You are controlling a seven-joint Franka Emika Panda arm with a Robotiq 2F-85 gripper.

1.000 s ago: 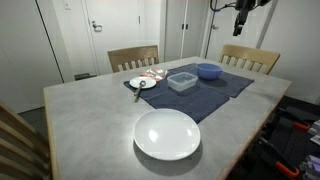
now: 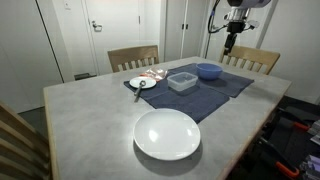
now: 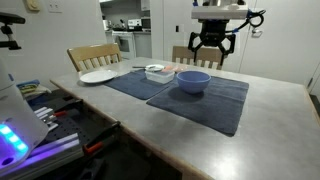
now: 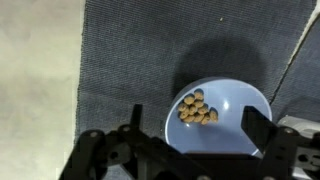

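Below my gripper in the wrist view sits a blue bowl [image 4: 236,98] with several small brown pieces [image 4: 197,108] inside. The two fingers are wide apart on either side of the frame, with nothing held between them. Exterior view 2 has the gripper [image 3: 213,50] in the air above the blue bowl [image 3: 193,83], clear of its rim. From exterior view 1, the bowl [image 2: 209,71] stands at the far right of the table, and the gripper [image 2: 228,48] hangs above and slightly right of it.
A clear plastic container [image 2: 182,81] stands on the dark mat [image 2: 195,100] beside the bowl. Farther off are a small white plate [image 2: 144,81] with a dark-handled utensil [image 2: 138,94] and a large white plate [image 2: 167,135]. Much of the left tabletop is bare.
My gripper has come down from high at the upper right towards the bowl. The bowl, container and plates have not moved.
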